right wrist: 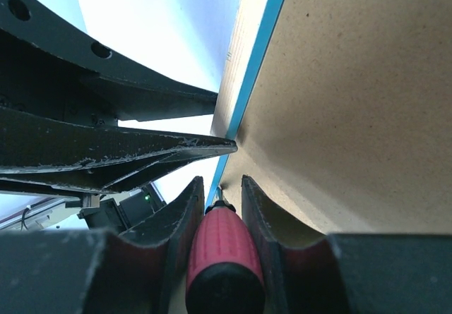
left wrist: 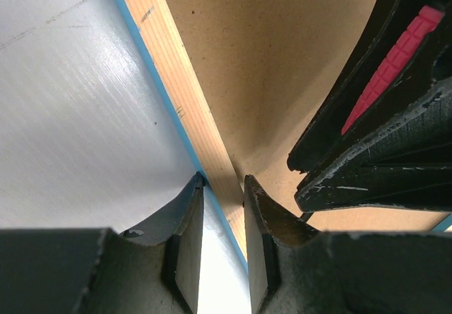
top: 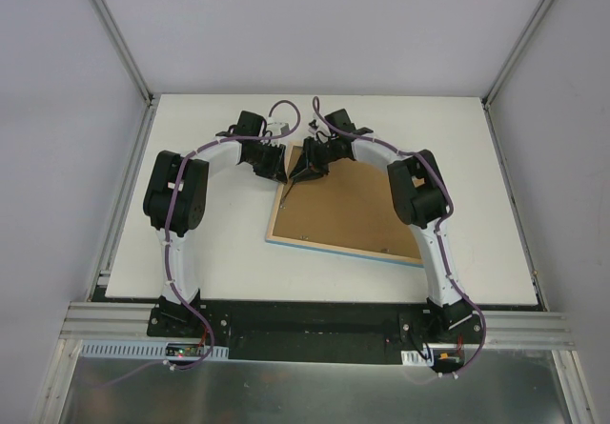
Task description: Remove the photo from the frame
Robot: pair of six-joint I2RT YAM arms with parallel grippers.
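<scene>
The frame [top: 343, 214] lies back up on the table, brown board inside a wood rim with blue edge. At its left side my left gripper [top: 282, 176] is at the rim [left wrist: 191, 102], one finger each side of the wood, part open. My right gripper is shut on a red-handled screwdriver [right wrist: 222, 250], its thin shaft reaching the board beside that rim, where a small metal tab appears at the tip. The photo is not visible.
Both arms meet over the frame's upper left. The white table [top: 200, 262] is clear left of and below the frame. Grey walls enclose the sides and back.
</scene>
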